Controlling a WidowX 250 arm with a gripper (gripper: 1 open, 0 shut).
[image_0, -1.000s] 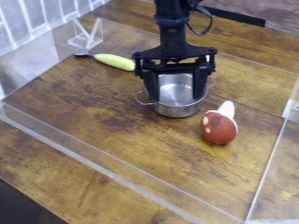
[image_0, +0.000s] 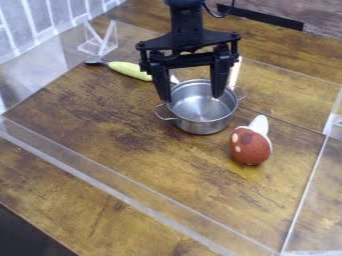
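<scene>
The black gripper (image_0: 187, 70) hangs open over a steel pot (image_0: 201, 116), its fingers above the rim at the back. A red-brown toy (image_0: 251, 148) with a white tip lies to the right front of the pot. A pale green-yellow elongated toy (image_0: 128, 70) lies behind and left of the pot, partly hidden at its right end by the gripper. The pot is empty.
A clear plastic wall (image_0: 307, 200) borders the wooden work area. A dark utensil and a clear stand (image_0: 99, 42) are at the back left. The front and left of the wooden surface (image_0: 107, 160) are clear.
The gripper has risen away from the pot, showing more of it. The pot and toys look unmoved.
</scene>
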